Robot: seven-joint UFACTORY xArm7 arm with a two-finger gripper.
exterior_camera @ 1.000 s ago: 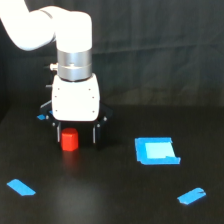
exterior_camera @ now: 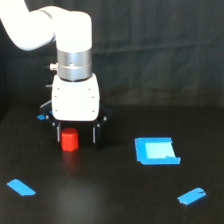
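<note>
A small red block point(exterior_camera: 69, 139) stands on the black table at the left. My white gripper point(exterior_camera: 77, 135) points straight down over it. Its dark fingers are spread, one on each side of the block, with the left finger point(exterior_camera: 57, 134) closer to it than the right. A gap shows between the block and the right finger. Whether the left finger touches the block cannot be made out.
To the right lies a blue square with a pale center point(exterior_camera: 158, 150). Blue tape strips mark the table at front left point(exterior_camera: 20, 187) and front right point(exterior_camera: 191, 196). The middle of the table is bare.
My gripper has stayed still over the red block. The block and the blue square look unmoved.
</note>
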